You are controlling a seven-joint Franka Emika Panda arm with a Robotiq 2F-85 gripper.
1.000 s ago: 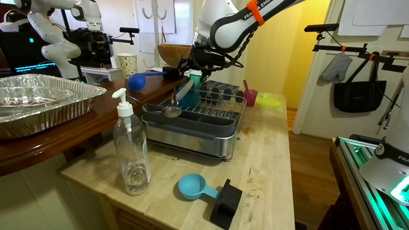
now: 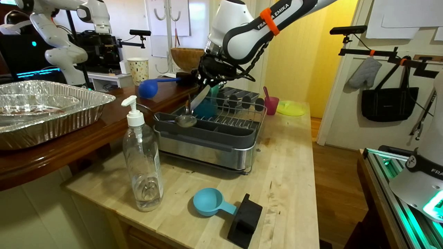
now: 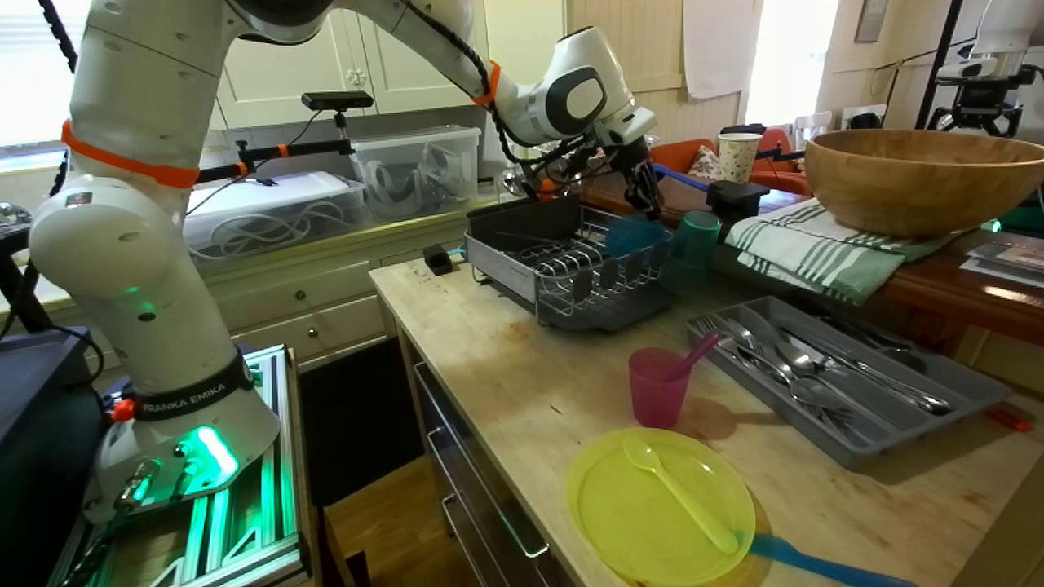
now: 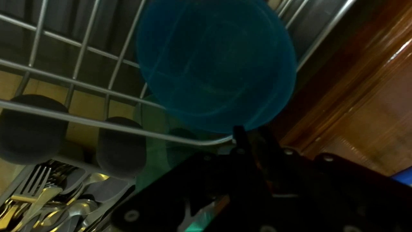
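A translucent blue bowl (image 4: 216, 65) stands tilted in the metal dish rack (image 3: 565, 284), by the wooden ledge. My gripper points down at its rim, the fingertips meeting the rim's edge in the wrist view. Only a narrow dark gap shows between the fingers; whether they press on the rim is too dark to make out. In the first exterior view the gripper (image 2: 203, 81) is above the blue bowl (image 2: 206, 108), partly hidden behind a knife blade. Beside the bowl stands a green cup (image 3: 692, 244).
The brown ledge (image 4: 359, 116) runs close beside the rack. A cutlery tray (image 3: 851, 430), a pink cup (image 3: 653, 391) and a yellow plate (image 3: 607, 528) lie beyond the rack. A soap bottle (image 2: 143, 174) and a blue scoop (image 2: 207, 202) stand in front.
My gripper has come down toward the bowl and slightly left in the first exterior view. Its fingers look closer together than before. The rack looks unmoved, but the bowl has shifted lower in it.
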